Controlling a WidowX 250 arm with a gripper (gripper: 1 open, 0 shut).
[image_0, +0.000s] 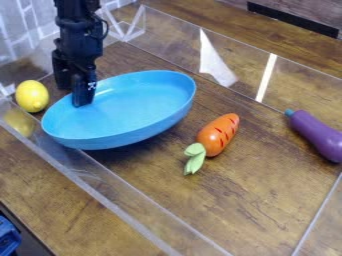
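My black gripper (72, 78) is at the top left, reaching down to the far left rim of a blue oval bowl (123, 110); one finger appears over the rim, and its fingers are open. The bowl is empty. A yellow lemon (31, 96) lies left of the bowl. An orange carrot with a green top (218, 135) lies to its right, and a purple eggplant (317, 135) is at the far right.
Clear plastic edges (100, 210) border the wooden surface (214, 210). A blue item sits at the lower left corner. The front middle of the surface is free.
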